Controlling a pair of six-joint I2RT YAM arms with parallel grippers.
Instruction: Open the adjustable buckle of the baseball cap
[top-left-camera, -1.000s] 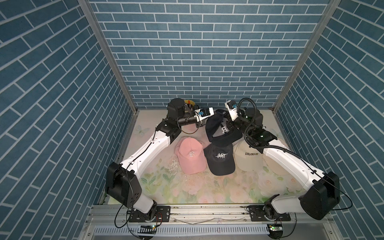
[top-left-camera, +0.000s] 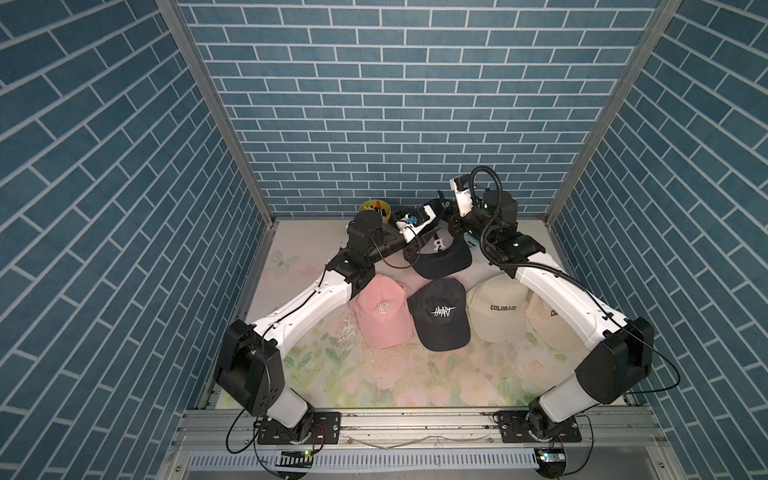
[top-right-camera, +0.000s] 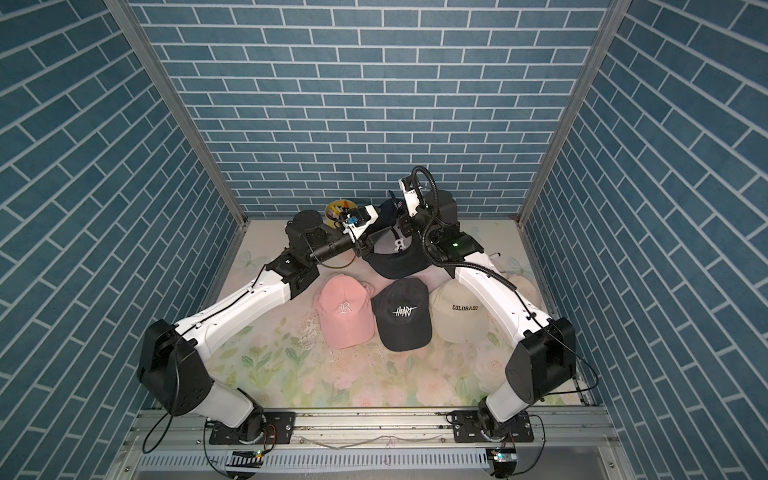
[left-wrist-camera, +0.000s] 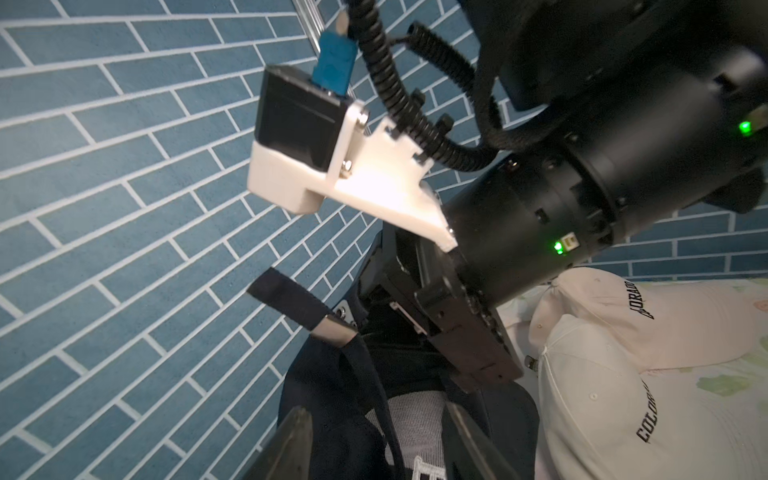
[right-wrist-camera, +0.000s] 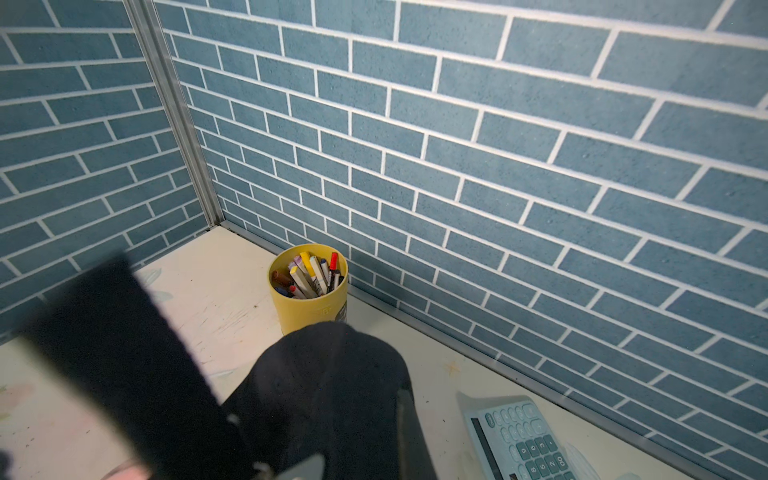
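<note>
The dark baseball cap is held up over the back middle, its underside showing. My right gripper is shut on it, though the exact grip is hidden. In the left wrist view a dark strap with a metal buckle sticks up beside the right gripper. My left gripper stands open just in front of the cap, the strap hanging between its fingers in that view. In the right wrist view dark cloth fills the lower middle, partly blurred.
A pink cap, a charcoal HEART cap and cream caps line the middle of the table. A yellow pen cup and a calculator stand along the back wall. The front table area is clear.
My right gripper has risen toward the back with the cap moving along. My left gripper has moved slightly right and tilted toward the cap.
</note>
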